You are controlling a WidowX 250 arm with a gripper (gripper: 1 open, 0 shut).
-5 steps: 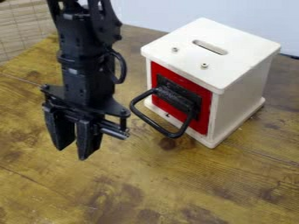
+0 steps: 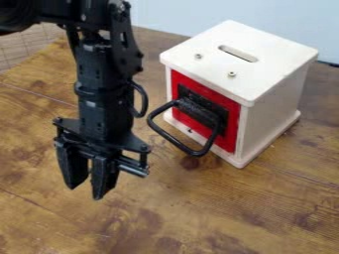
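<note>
My black gripper [image 2: 87, 171] hangs over the wooden table at the left, fingers pointing down, with nothing visible between them. Its fingers look parted. To its right stands a white box [image 2: 265, 89] with a slot on top and a red front panel [image 2: 228, 143]. A black handle [image 2: 199, 150] sticks out from that panel toward my arm, apart from my gripper.
The wooden table [image 2: 199, 213] is clear in front and to the right of the box. A woven mat [image 2: 24, 40] lies at the back left corner.
My gripper has shifted slightly right and its fingers show at a slightly different angle. The box and its handle stay put.
</note>
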